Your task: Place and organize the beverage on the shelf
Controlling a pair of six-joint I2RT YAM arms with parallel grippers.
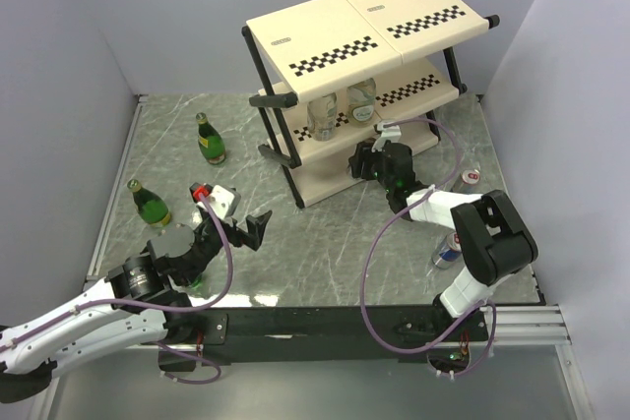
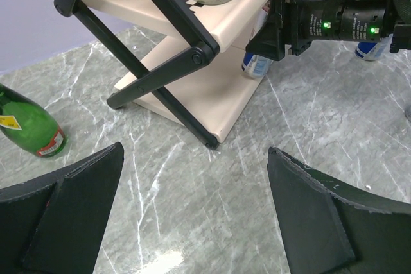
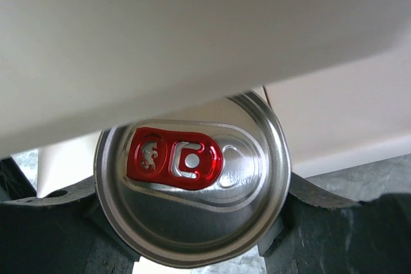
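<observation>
In the right wrist view, a silver can (image 3: 192,216) with a red pull tab stands between the two fingers of my right gripper, which is shut on it. The can's far edge is hidden under the pale middle board of the shelf (image 1: 330,150). From the left wrist view, its blue and silver lower end (image 2: 257,65) is at the bottom board (image 2: 228,94), slightly tilted; whether it touches is unclear. My left gripper is open and empty, over the floor left of the shelf. Two clear-looking containers (image 1: 322,117) stand on the middle board.
Green bottles (image 1: 211,141) stand at the left, another partly hidden beneath my left arm. Two more cans (image 1: 467,179) stand by my right arm. Black shelf legs (image 1: 281,135) flank the boards. The central floor is clear.
</observation>
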